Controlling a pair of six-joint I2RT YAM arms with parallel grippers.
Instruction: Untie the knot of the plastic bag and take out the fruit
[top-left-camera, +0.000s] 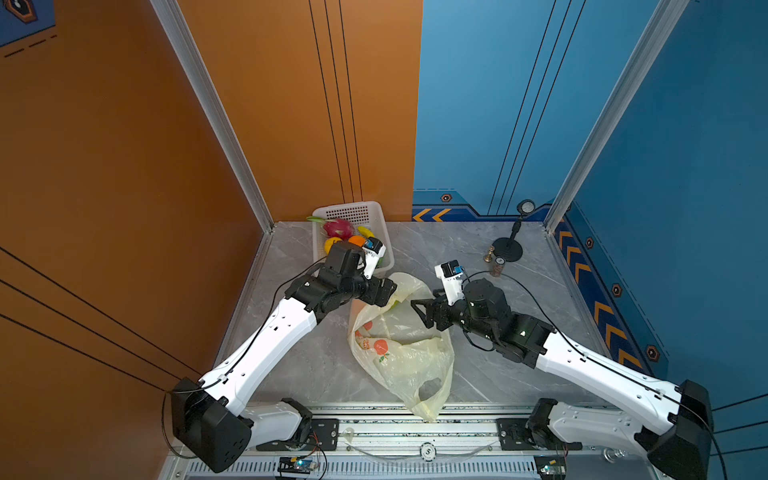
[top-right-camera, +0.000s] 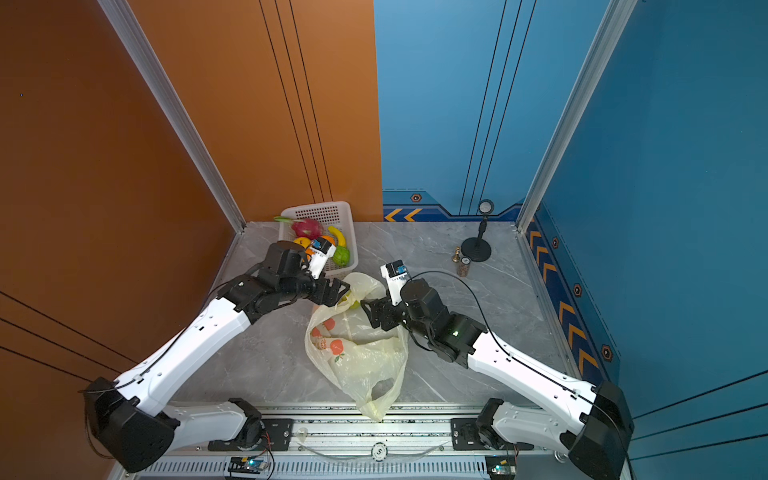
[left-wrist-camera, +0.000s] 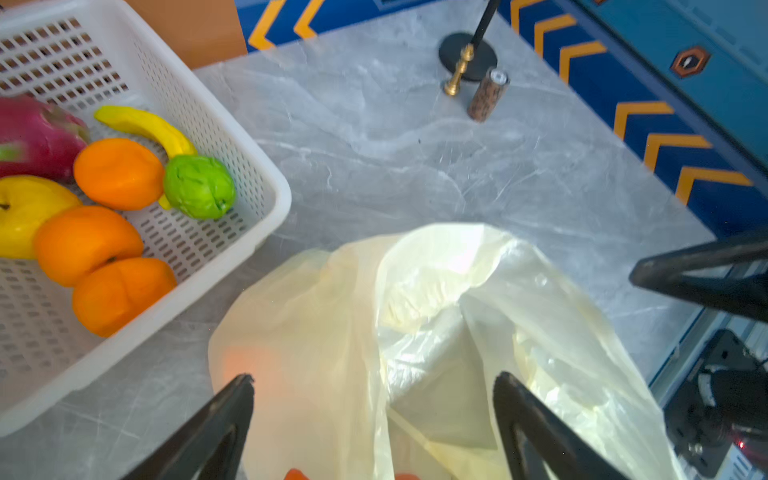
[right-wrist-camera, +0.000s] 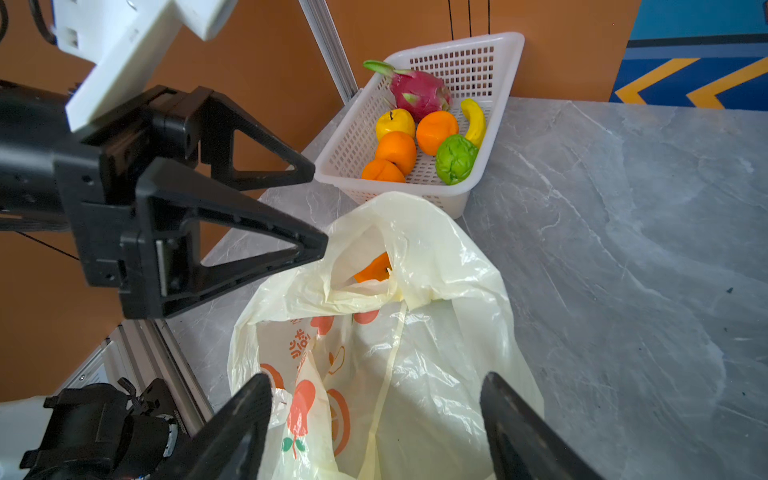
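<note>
The cream plastic bag (top-left-camera: 404, 356) lies crumpled and open at the table's front centre, printed with red fruit. Orange fruit (right-wrist-camera: 369, 270) shows through an opening at its top in the right wrist view. My left gripper (top-left-camera: 382, 292) hovers open over the bag's back left edge; in the left wrist view its fingers hang above the plastic. My right gripper (top-left-camera: 424, 312) is open above the bag's right side, facing the left one, with nothing seen between its fingers.
A white basket (top-right-camera: 344, 209) holding a dragon fruit, oranges, a banana and other fruit stands behind the bag. A black stand (top-right-camera: 477, 249) and small bottles (top-right-camera: 462, 268) are at the back right. The table right of the bag is clear.
</note>
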